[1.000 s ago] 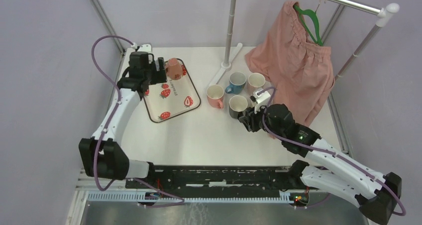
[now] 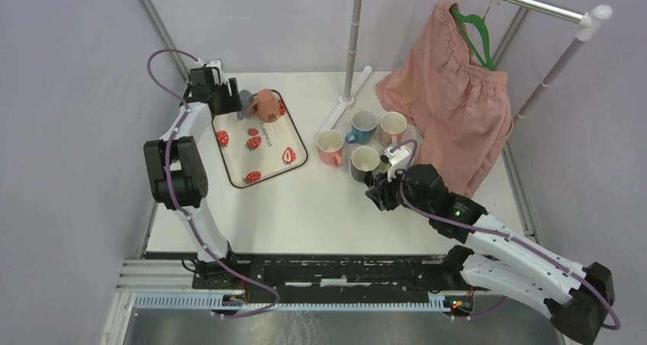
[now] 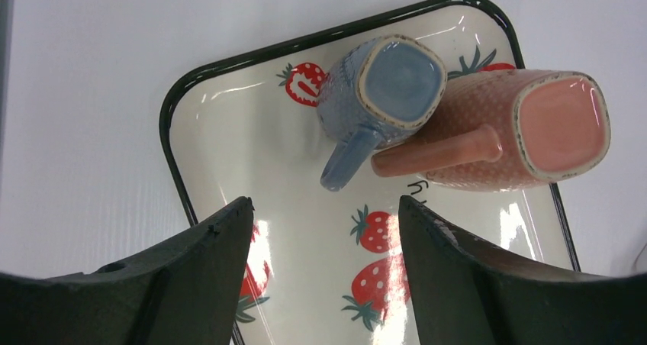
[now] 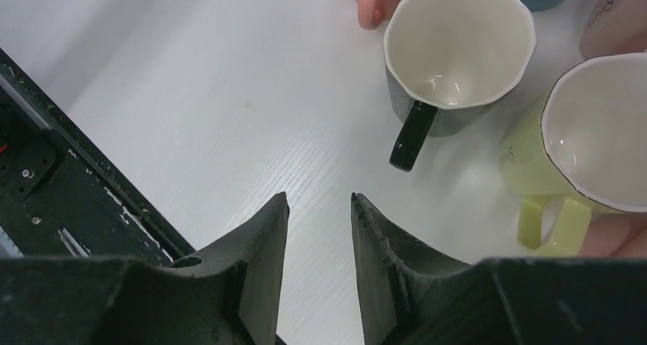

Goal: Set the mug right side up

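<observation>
Two mugs lie tipped over in the strawberry tray (image 2: pixel 252 162), bottoms facing up at a slant: a blue mug (image 3: pixel 397 82) and a pink mug (image 3: pixel 557 124), handles side by side. My left gripper (image 2: pixel 227 99) is over the tray's back-left part, near the blue mug, its fingers apart and empty. My right gripper (image 2: pixel 379 192) is open with nothing between its fingers, above the front of the upright mug group, near a white mug with black handle (image 4: pixel 458 40) and a yellow-green mug (image 4: pixel 526 154).
Other upright pink (image 2: pixel 330 143) and blue mugs (image 2: pixel 364 122) stand right of the tray. A white rack stand (image 2: pixel 346 100) is behind them, with pink clothing (image 2: pixel 442 93) hanging at the right. The front middle of the table is clear.
My left gripper has moved back and left, uncovering more of the blue mug, and its arm has changed posture. The right arm has shifted very slightly.
</observation>
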